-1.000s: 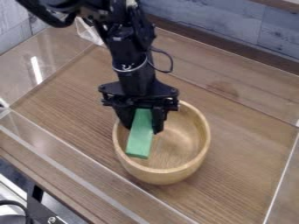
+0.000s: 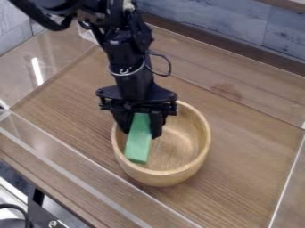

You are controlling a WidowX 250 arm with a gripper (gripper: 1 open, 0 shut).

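My black gripper (image 2: 138,114) reaches down from the top into the left side of a light wooden bowl (image 2: 179,153). A mint-green block (image 2: 139,142) stands tilted inside the bowl at its left, its upper end between or just under the gripper's fingers. Whether the fingers grip it is unclear, as the gripper's body hides the contact.
A wooden table (image 2: 238,98) surrounds the bowl, with free room to the right and upper left. A pale grey wall runs along the back. The table's near edge is at the lower left.
The gripper has shifted slightly left over the last second. The bowl and the green block have moved a little left with it.
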